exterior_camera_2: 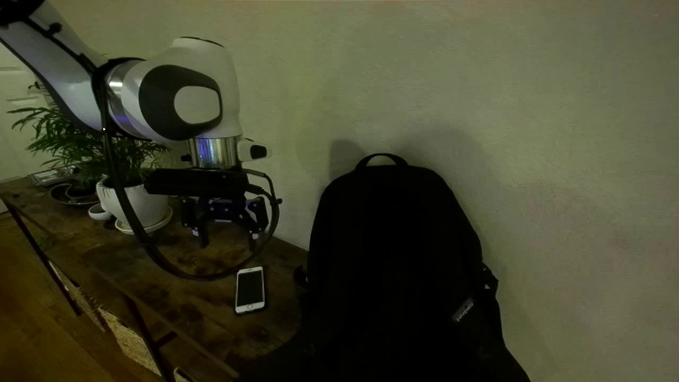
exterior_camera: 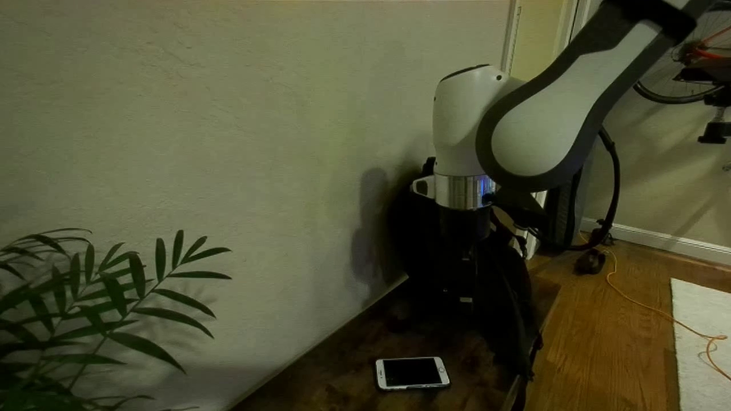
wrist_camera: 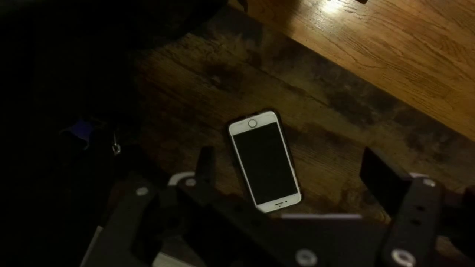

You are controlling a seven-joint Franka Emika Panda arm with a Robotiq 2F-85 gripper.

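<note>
A white-framed phone (exterior_camera: 412, 373) with a dark screen lies face up on the dark wooden table (exterior_camera_2: 191, 305). In the wrist view the phone (wrist_camera: 267, 162) shows between and beyond my widely parted fingers, flat on the wood and apart from them. My gripper (exterior_camera_2: 227, 241) hangs pointing down above the table, open, with nothing between its fingers. Against the black backpack (exterior_camera_2: 394, 267), the gripper is hard to make out in exterior view 1. The backpack leans on the wall beside the phone.
A potted plant in a white pot (exterior_camera_2: 137, 200) stands farther along the table. The backpack's dark bulk fills the left of the wrist view. Beyond the table edge lies the wooden floor (wrist_camera: 392, 53). Bare tabletop surrounds the phone.
</note>
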